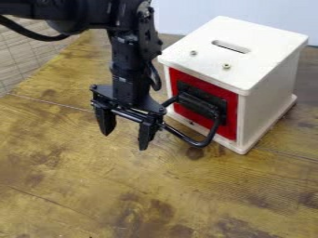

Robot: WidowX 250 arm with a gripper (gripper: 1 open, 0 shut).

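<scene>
The black arm hangs from the upper left, with its gripper (125,127) low over the wooden table at the left of a white box (258,84). Its two fingers stand apart, open, with nothing visible between them. The box has a slot and small knobs on top and a red front panel (229,98) carrying a black fitting (202,104). A black looped bar or tube (189,141) runs from the fitting down toward the gripper; whether it touches the gripper is unclear.
The wooden table (87,195) is clear in front and to the left. A pale tiled or mesh surface (25,60) lies at the back left, and a white wall is behind the box.
</scene>
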